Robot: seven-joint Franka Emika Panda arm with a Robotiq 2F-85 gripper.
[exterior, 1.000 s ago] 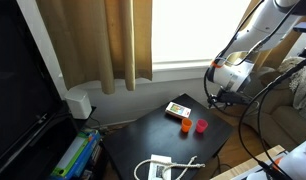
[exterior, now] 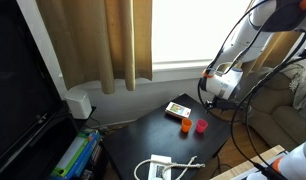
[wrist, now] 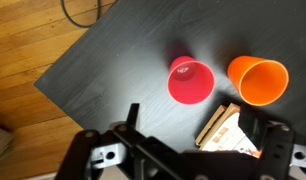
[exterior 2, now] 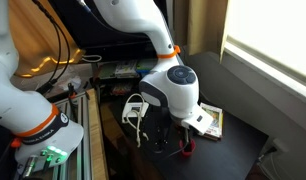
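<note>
A pink-red cup (wrist: pixel 191 82) stands on the dark table, its open mouth facing up toward the wrist camera. Just right of it in the wrist view is an orange cup (wrist: pixel 259 80). From exterior view 1, the orange cup (exterior: pixel 186 126) and pink cup (exterior: pixel 201 127) sit close together near the table's right side. My gripper is open and empty, its fingers spread wide below the pink cup in the wrist view. In exterior view 1 the gripper hangs above and to the right of both cups, apart from them.
A box or book with a light cover (exterior: pixel 178 110) lies behind the cups. Near the table's front is a white cable (exterior: pixel 183 162). Left of the cups, the dark tabletop (exterior: pixel 138 132) is largely bare. Curtains and a window stand behind.
The arm has shifted slightly left and down in exterior view 1, toward the cups. Both cups, the book and the cable stay where they were.
</note>
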